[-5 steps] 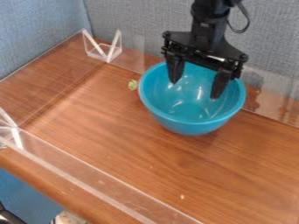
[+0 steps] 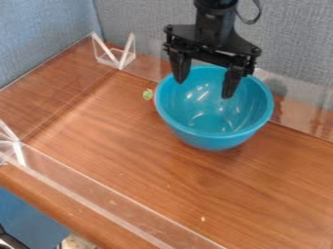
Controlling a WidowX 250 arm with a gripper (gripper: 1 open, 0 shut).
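My black gripper (image 2: 205, 72) hangs over a turquoise bowl (image 2: 211, 130), its two fingers pointing down into the upper part of the bowl, held apart with nothing visible between them. The bowl sits on the wooden table (image 2: 130, 185) at the right of centre. A small pale green object (image 2: 148, 95) lies just left of the bowl.
Clear plastic brackets stand at the back left (image 2: 113, 53) and at the left edge (image 2: 8, 146). A grey padded wall (image 2: 124, 19) closes off the back. The front and left of the table are mostly clear.
My gripper has risen and shifted slightly left over the bowl since about a second ago. The bowl looks unmoved.
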